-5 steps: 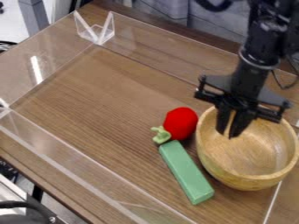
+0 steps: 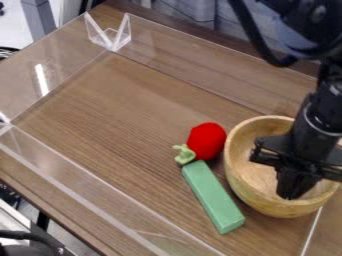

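My black gripper (image 2: 294, 163) reaches down from the upper right into a pale wooden bowl (image 2: 251, 187) on the right of the table. Its fingers hang over the bowl's middle and hide much of the inside; whether anything is between them I cannot see. A red vegetable-like object (image 2: 206, 138) with a green tip lies just left of the bowl. A long green block (image 2: 213, 197) lies below it, along the bowl's left side.
The wooden table (image 2: 107, 130) is clear across its middle and left. A clear plastic holder (image 2: 110, 35) stands at the back left. The table's edge runs down the left side.
My gripper has come to the right, still inside or just over the bowl. The red object and green block look unmoved.
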